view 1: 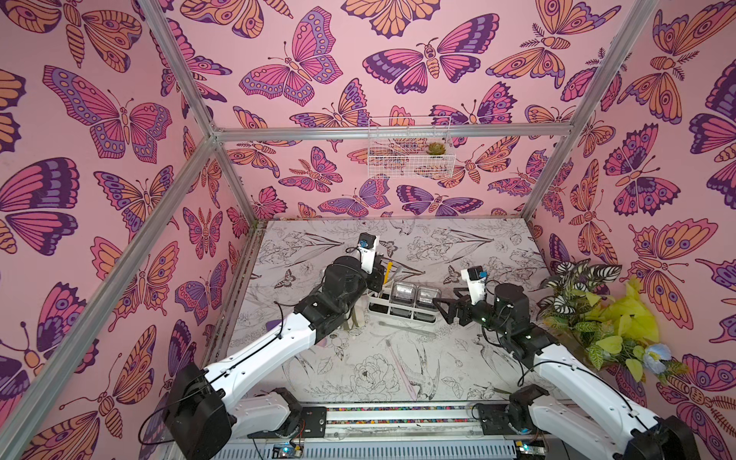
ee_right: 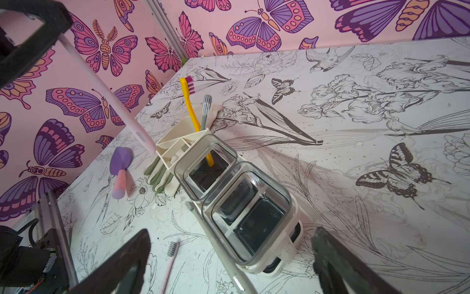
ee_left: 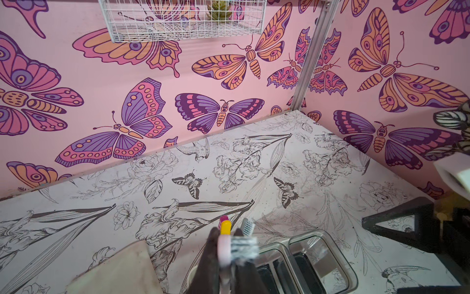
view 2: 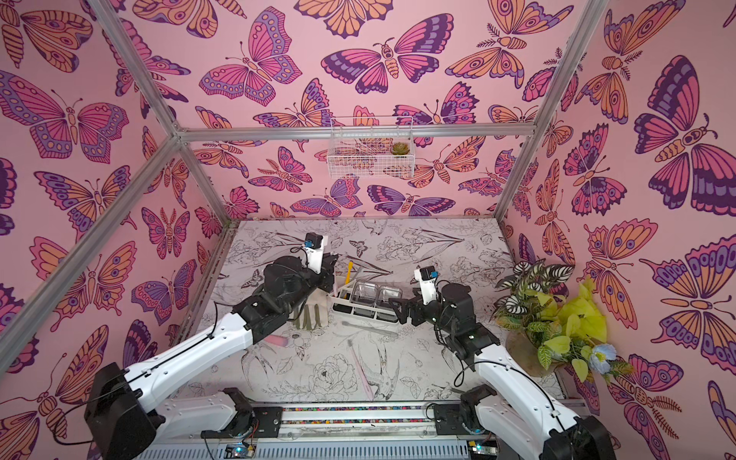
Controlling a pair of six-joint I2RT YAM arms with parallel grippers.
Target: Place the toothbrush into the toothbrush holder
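Note:
My left gripper is shut on a pale pink toothbrush (ee_left: 224, 251), its white bristles uppermost. In the right wrist view, the pink handle (ee_right: 110, 98) slants down, its lower tip at the left end of the white toothbrush holder (ee_right: 171, 149); whether it has entered a slot I cannot tell. A yellow toothbrush (ee_right: 190, 105) and a grey toothbrush (ee_right: 206, 110) stand in the holder. Beside the holder's right end, my right gripper (view 1: 444, 309) is open and empty. Another pink toothbrush (ee_right: 169, 262) and a grey toothbrush (ee_right: 225, 254) lie on the table.
Clear cups (ee_right: 247, 210) fill much of the holder's top. To its left lie a beige cloth-like item with green strips (ee_right: 164, 178) and a purple-headed, pink-handled tool (ee_right: 120, 164). A potted plant (view 1: 605, 314) stands far right. The back of the table is free.

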